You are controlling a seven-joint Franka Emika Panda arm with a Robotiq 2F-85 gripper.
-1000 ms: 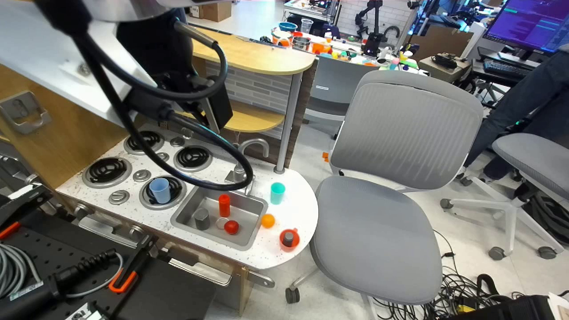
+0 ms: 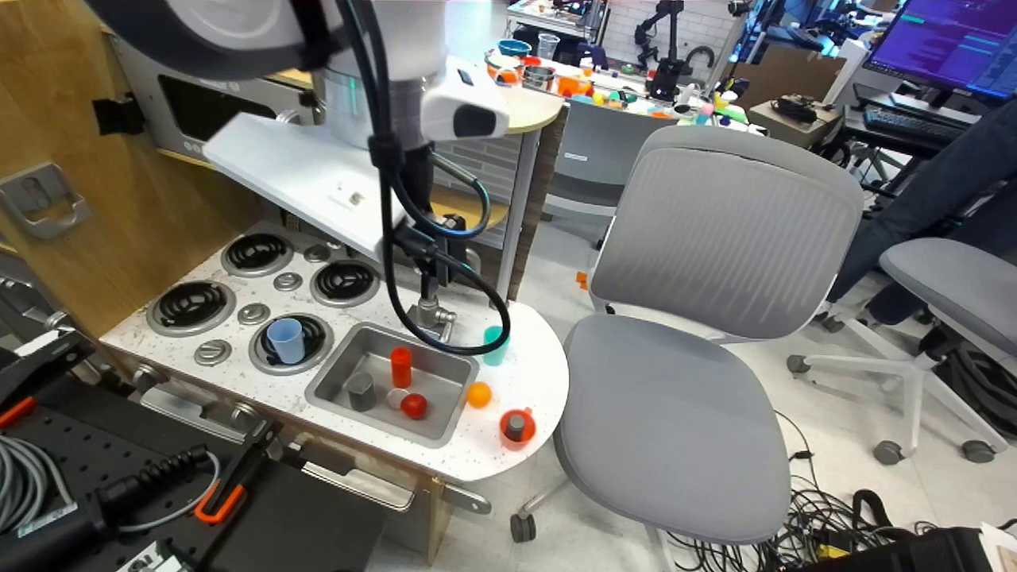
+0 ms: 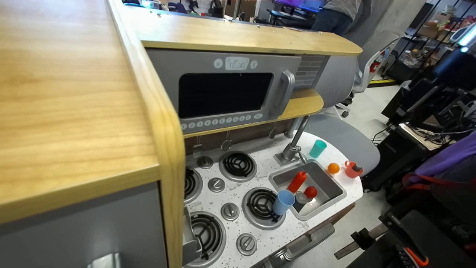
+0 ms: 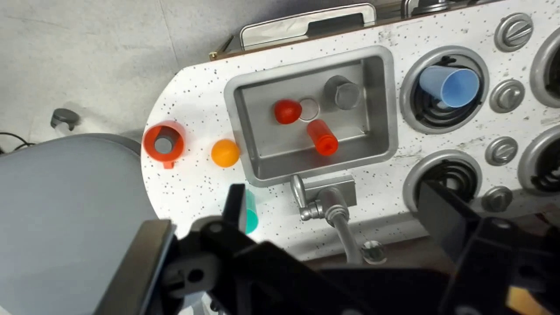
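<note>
Wide apart in the wrist view, my open gripper has nothing between its fingers. It hangs above the counter near the faucet, and one finger partly covers a teal cup. Inside the sink are a red bottle-like piece, a red ball-shaped item, a grey cup and a small clear ring-like object. An orange ball rests on the counter beside the sink. Near the rounded end stands a red cup with a dark grey cylinder inside.
A light blue cup leans on a stove burner next to the sink. Behind the counter, the microwave and a wooden shelf overhang. A grey chair stands close to the counter's rounded end.
The arm has moved away from exterior view 1's camera, towards the sink end of the counter. Its cable now crosses in front of the faucet and teal cup. The counter objects look unmoved.
</note>
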